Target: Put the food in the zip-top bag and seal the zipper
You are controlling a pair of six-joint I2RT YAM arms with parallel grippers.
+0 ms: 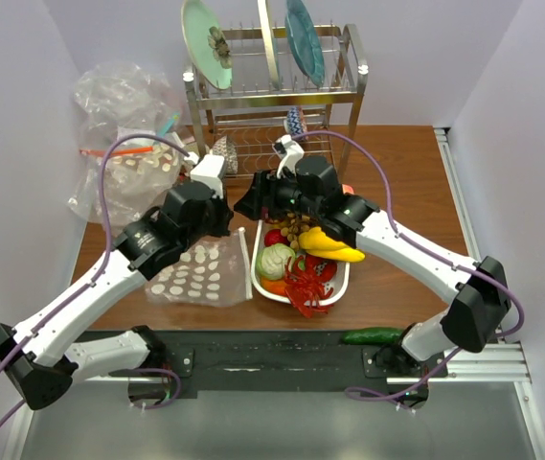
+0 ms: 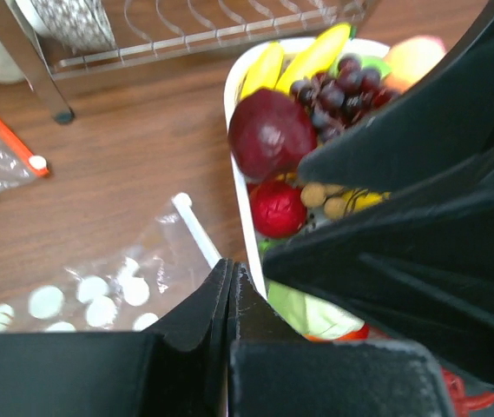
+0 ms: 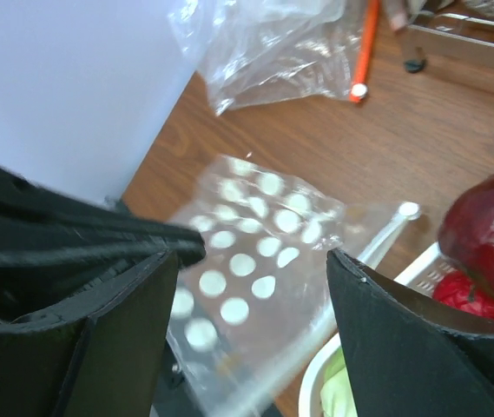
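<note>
A clear zip top bag with white dots (image 1: 195,273) (image 2: 99,304) (image 3: 255,252) lies on the table left of the white basket of toy food (image 1: 343,287). My left gripper (image 1: 222,230) is above the bag, shut, with nothing visible between its fingers. My right gripper (image 1: 251,205) stands part open beside it, over the basket's left part, its black fingers (image 2: 368,243) filling the right of the left wrist view. The basket holds a red onion (image 2: 268,130) (image 3: 481,226), grapes, bananas, cabbage and a crab.
Spare bags (image 1: 119,115) lie at the back left. A dish rack (image 1: 272,96) with plates stands at the back. A cucumber (image 1: 373,335) lies at the front right edge. The table is clear right of the basket.
</note>
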